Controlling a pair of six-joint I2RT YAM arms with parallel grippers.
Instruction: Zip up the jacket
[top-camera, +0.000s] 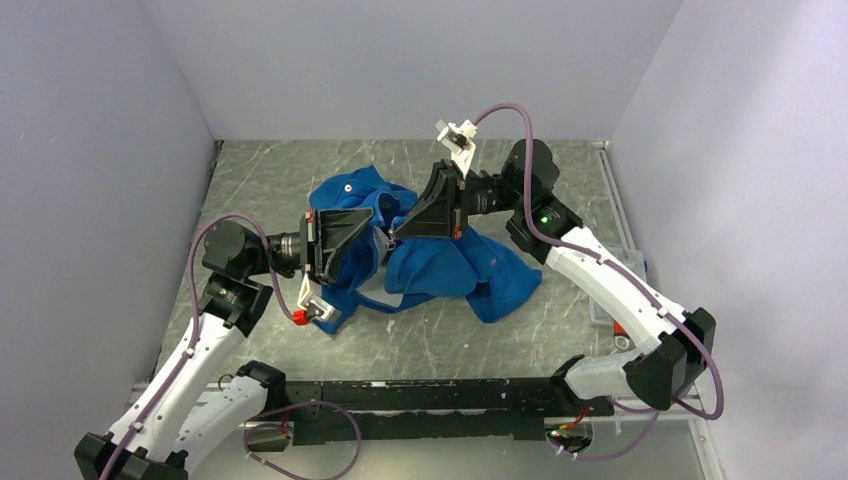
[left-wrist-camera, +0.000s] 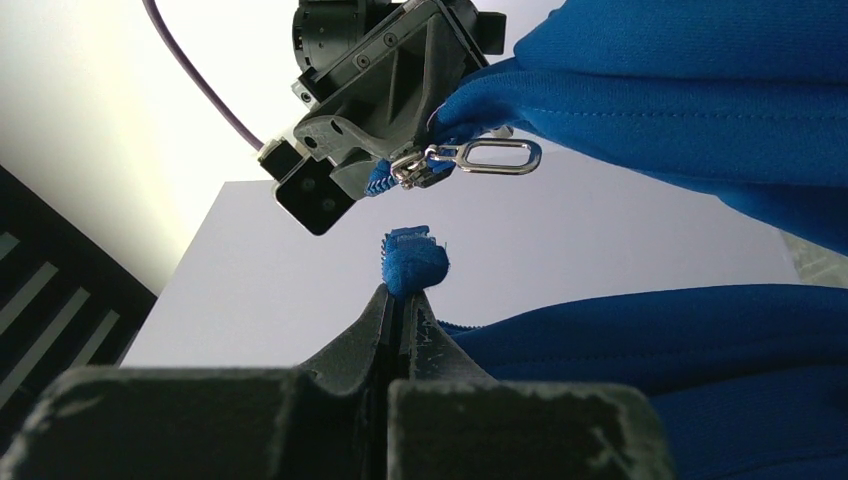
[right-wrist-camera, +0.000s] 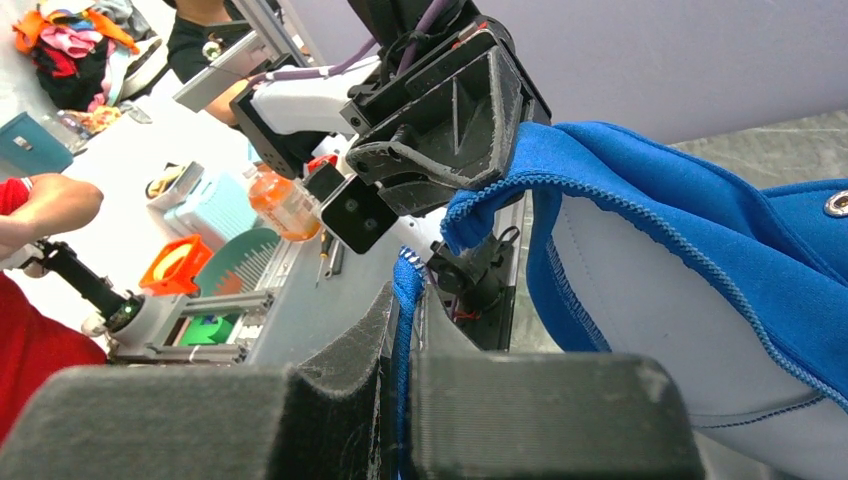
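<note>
The blue jacket (top-camera: 460, 275) lies bunched in the middle of the table, raised under both grippers. My left gripper (top-camera: 364, 218) is shut on a zipper tape end (left-wrist-camera: 414, 265), its blue tip sticking up from the fingertips. My right gripper (top-camera: 398, 234) is shut on the other front edge, whose blue zipper tape (right-wrist-camera: 408, 285) shows between its fingers. In the left wrist view the metal zipper slider (left-wrist-camera: 408, 168) and its pull (left-wrist-camera: 500, 156) hang at the right gripper's fingertips, a little above the tape end held on the left, apart from it.
The grey table (top-camera: 430, 350) is clear at front and back around the jacket. Walls stand at the back and sides. A clear bin (top-camera: 625, 260) sits at the right edge, partly behind my right arm.
</note>
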